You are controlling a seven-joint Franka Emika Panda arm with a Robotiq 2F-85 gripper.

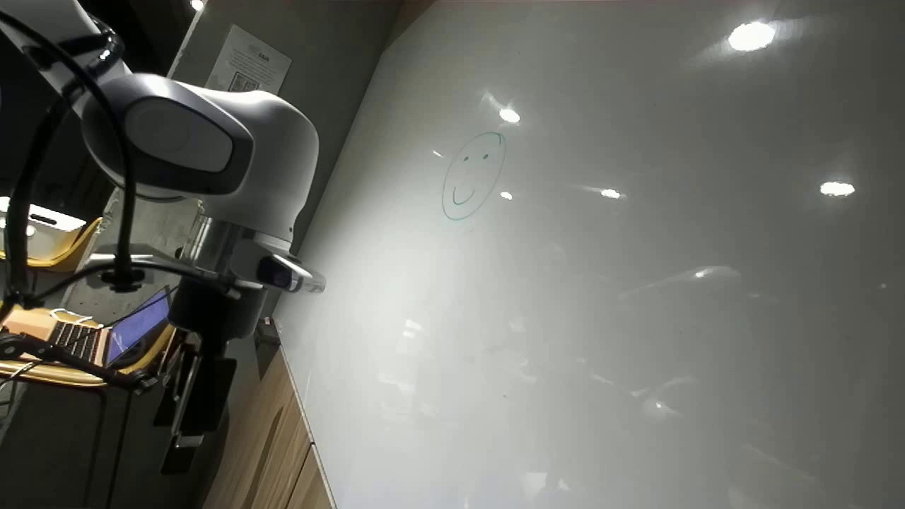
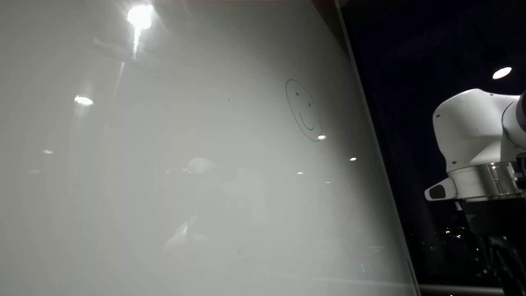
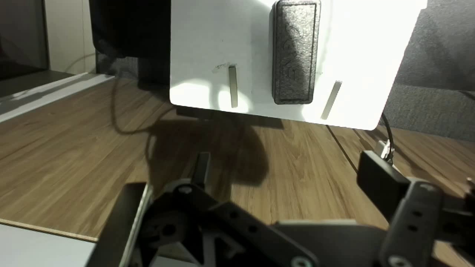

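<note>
My gripper stands open in the wrist view, its two dark fingers wide apart with nothing between them. Beyond them lies a dark, textured oblong block on a white panel with two slots; the fingers are short of the block and do not touch it. In exterior view 1 the gripper hangs left of the glossy whiteboard, clear of its surface. A thin green smiley face is drawn on the board. Exterior view 2 shows the same smiley, with the arm's lower end dark at the right.
Wood-grain surface stretches below the white panel. A cable with a white connector lies at its right. A small dark holder sits at the board's left edge. Behind the arm are a laptop and a yellow chair.
</note>
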